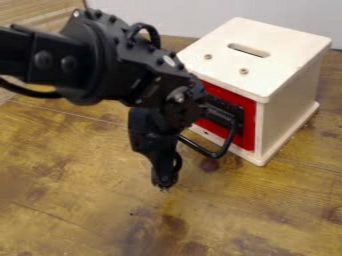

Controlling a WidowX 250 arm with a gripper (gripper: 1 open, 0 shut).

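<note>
My black gripper (163,175) hangs low over the wooden floor in the middle of the view, fingers pointing down. Whether it is open or shut, or holds anything, cannot be told against its dark body. Just right of the arm stands a cream wooden box (285,105) with a slot and two bolts on top and a red front panel (242,135), partly hidden by the arm and its cable loop.
The wooden floor (80,200) is clear in front and to the left. A light wooden board or edge lies at the upper left, partly behind the arm. A white wall runs along the back.
</note>
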